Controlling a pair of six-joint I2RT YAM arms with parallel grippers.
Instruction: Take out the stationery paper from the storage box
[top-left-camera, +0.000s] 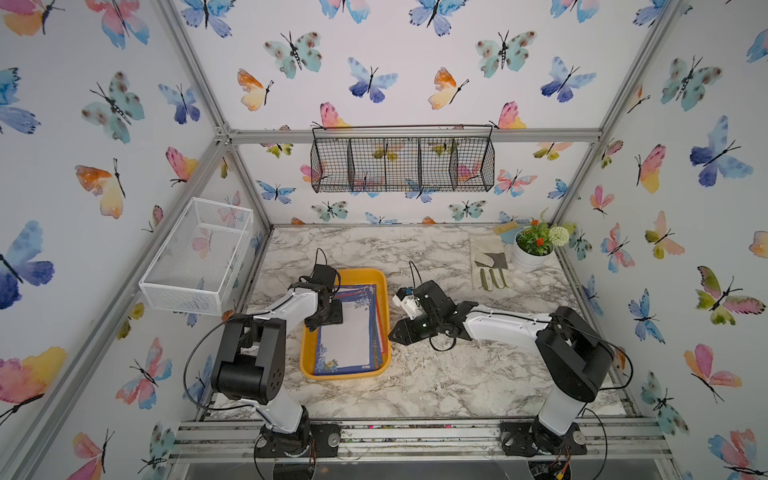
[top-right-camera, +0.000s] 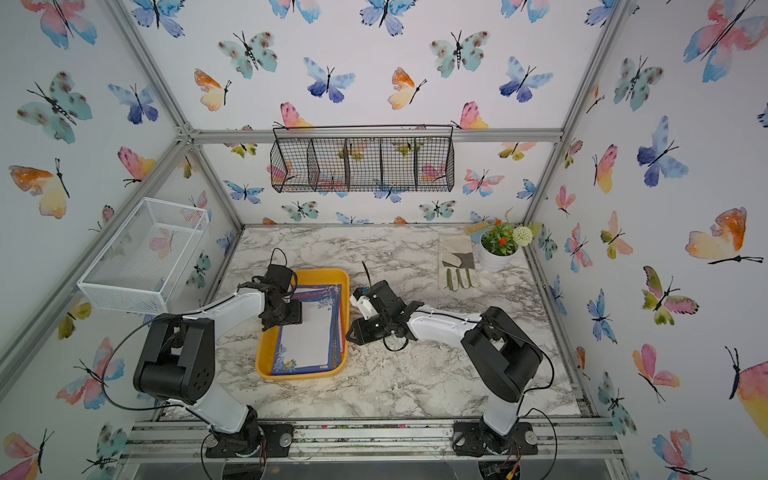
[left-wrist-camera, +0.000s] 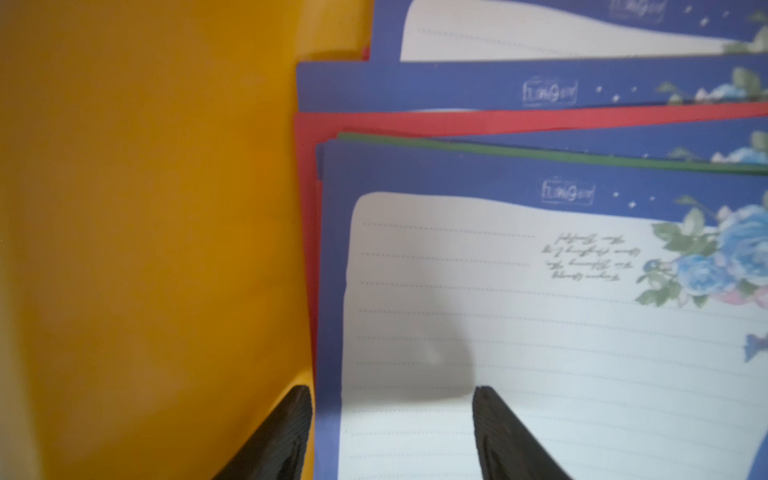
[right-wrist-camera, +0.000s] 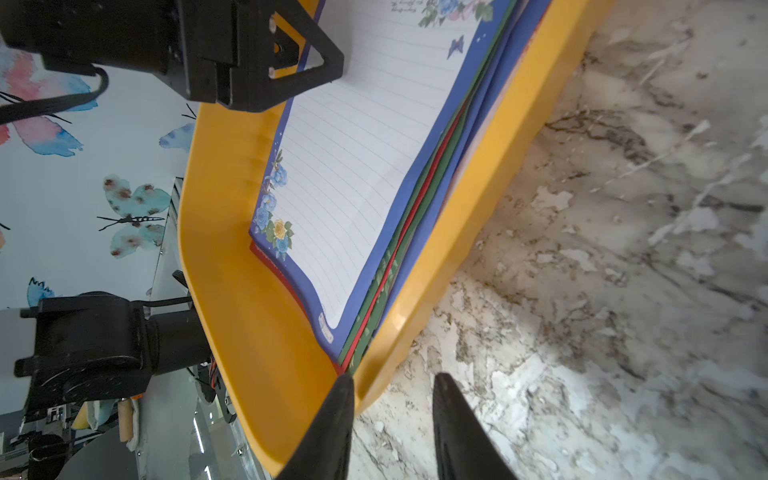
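A yellow storage box on the marble table holds stacked stationery paper with blue borders, flowers, and red and green edges. My left gripper hangs open above the stack, its fingertips near the paper's blue edge in the left wrist view, nothing held. My right gripper is at the box's right wall; its fingers are part open, one close to the rim, with nothing seen held between them.
A white mesh basket hangs on the left wall and a wire rack on the back wall. Gloves and a potted plant lie at back right. The table behind the box is clear.
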